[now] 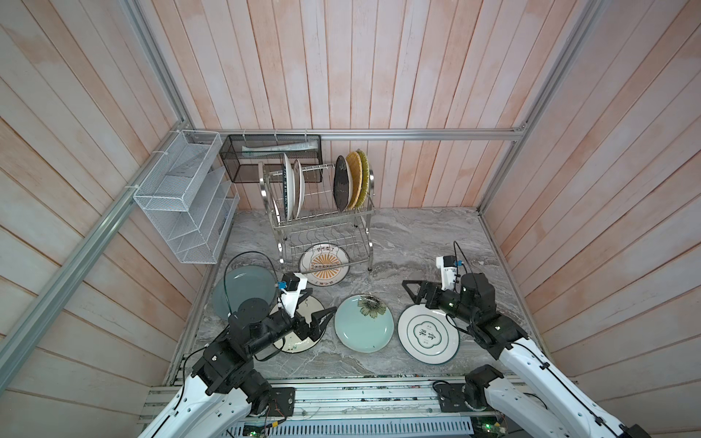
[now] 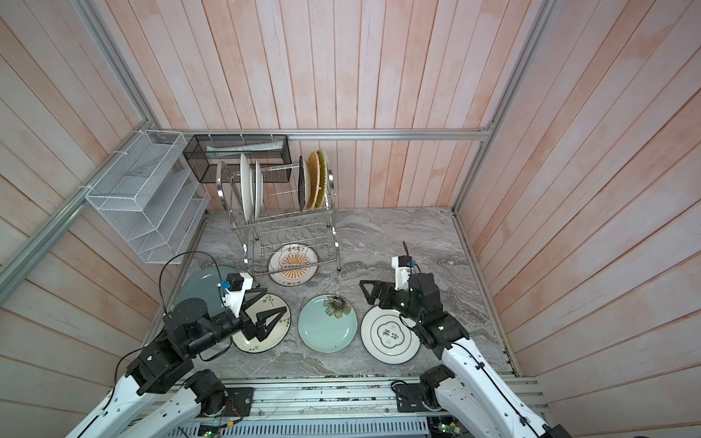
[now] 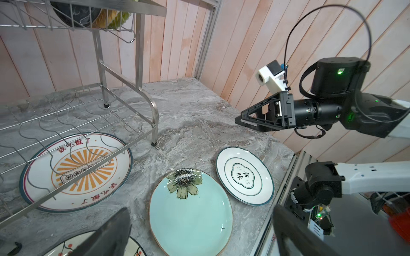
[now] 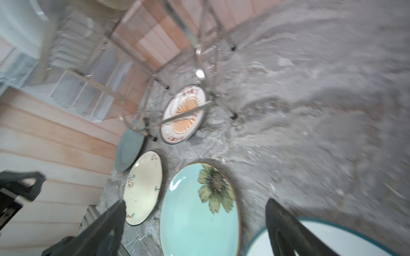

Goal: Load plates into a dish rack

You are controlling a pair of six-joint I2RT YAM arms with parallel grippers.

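Observation:
The steel dish rack (image 1: 368,241) holds several upright plates on its upper tier, white ones (image 1: 289,186) left and dark and yellow ones (image 1: 357,179) right. My open left gripper (image 1: 321,321) hangs over the cream floral plate (image 2: 264,339) at front left. My open right gripper (image 1: 414,292) is above and behind the white green-rimmed plate (image 1: 427,343). Between them lies the pale blue flower plate (image 1: 363,328). An orange sunburst plate (image 3: 76,166) lies under the rack's lower tier; a grey-blue plate (image 2: 200,281) lies at left. The right wrist view is blurred.
A white wire shelf (image 1: 175,197) is on the left wall, a black mesh basket (image 1: 233,157) on the back rail behind the rack. The counter (image 1: 416,233) is clear at back right. Wooden walls enclose both sides.

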